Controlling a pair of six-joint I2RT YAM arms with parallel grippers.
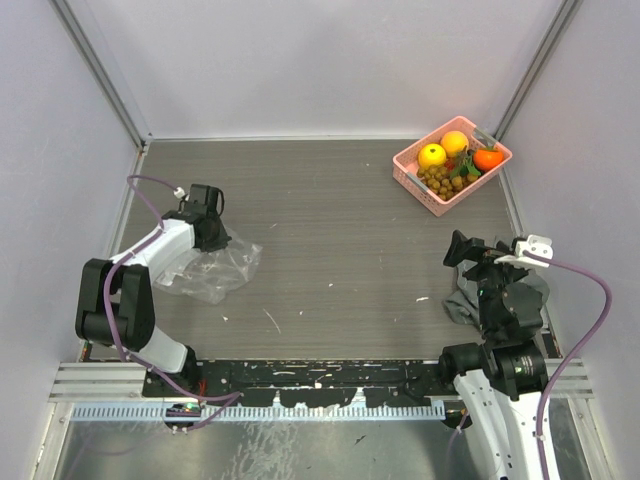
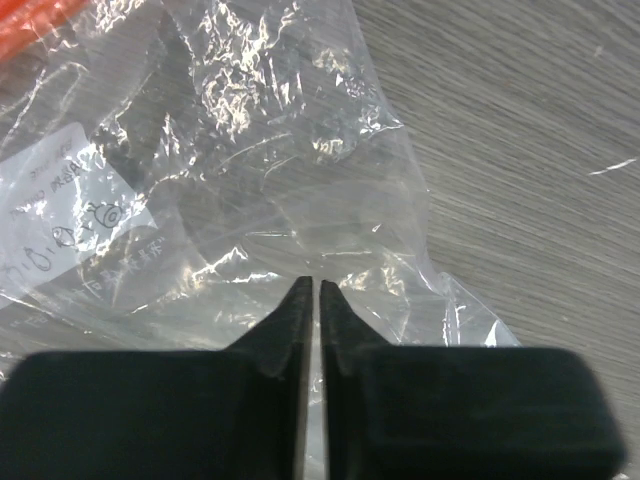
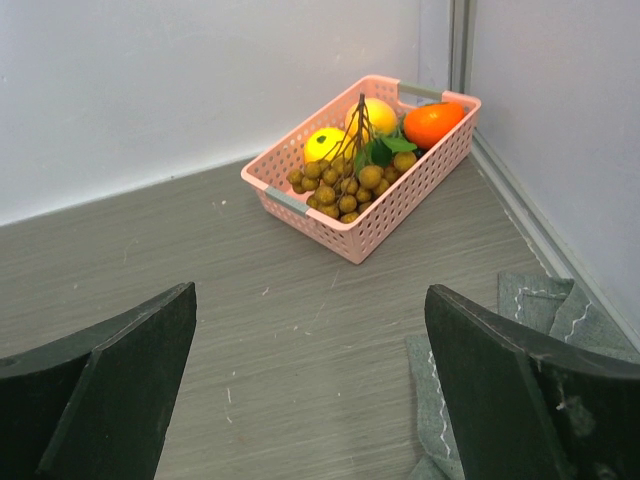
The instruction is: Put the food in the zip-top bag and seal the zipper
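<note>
A clear plastic bag (image 1: 215,275) with a white printed label lies flat and crumpled on the left of the table. In the left wrist view, the bag (image 2: 300,215) fills most of the picture, and an orange-red strip (image 2: 35,25) shows at its upper left corner. My left gripper is shut right over the film; whether any film is pinched between the tips cannot be made out. Fruit, including a yellow one (image 1: 432,155), an orange one (image 1: 487,159) and a brown bunch (image 1: 440,181), rests in the pink basket (image 1: 440,208). Well short of that basket, my right gripper is open and empty.
Grey cloth (image 1: 463,305) lies beneath and beside the right arm. The middle of the table (image 1: 335,240) is bare apart from small pale marks. Walls close in the back and both sides, the basket being near the back right corner.
</note>
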